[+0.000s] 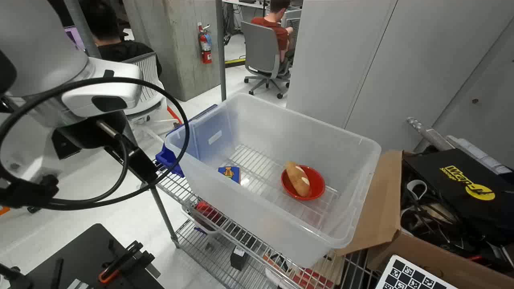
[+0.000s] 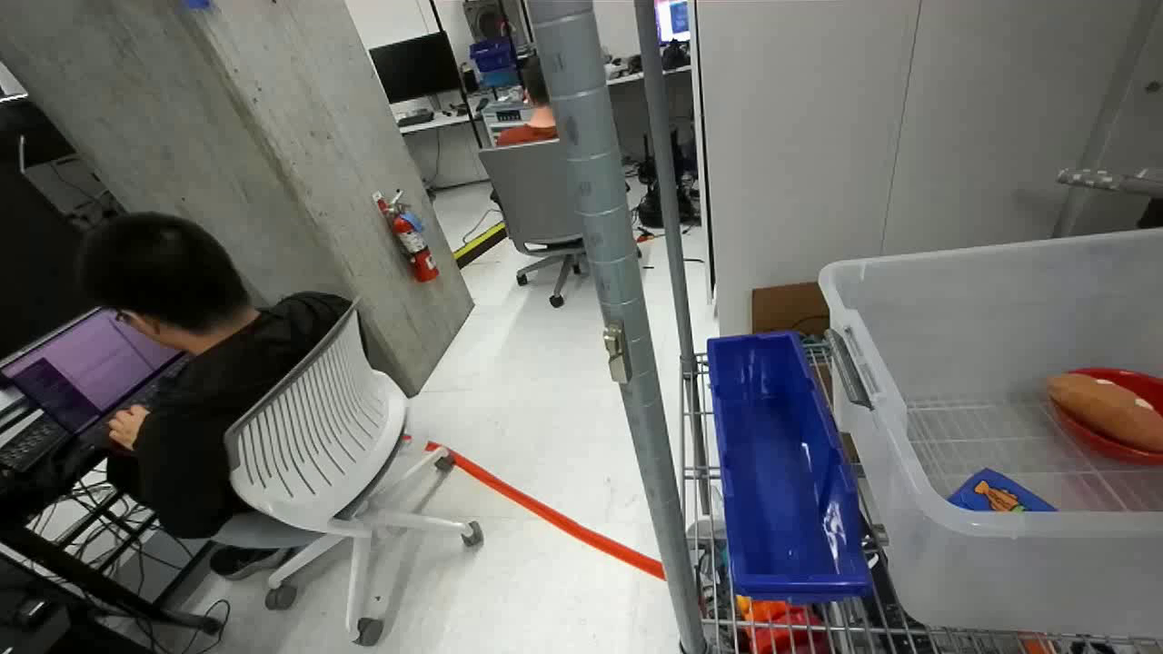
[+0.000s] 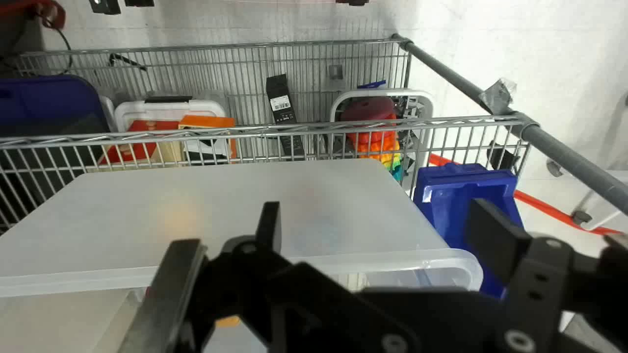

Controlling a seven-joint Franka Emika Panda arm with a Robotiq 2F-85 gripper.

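In the wrist view my gripper is open, its two dark fingers wide apart and nothing held between them. Below it shows the wall of a large translucent bin. Inside that bin, in the first exterior view, a red bowl rests on the floor toward the right. A brown potato-like object with pale patches lies in the bowl. Left of the bowl is a small blue packet with an orange picture. The first exterior view has the arm at the left, outside the bin; a black cable loop crosses there.
A blue open tray stands on the wire shelf beside the bin's left end. At the bin's right is a cardboard box full of cables and a black case. A grey post rises near the tray. Two people sit behind.
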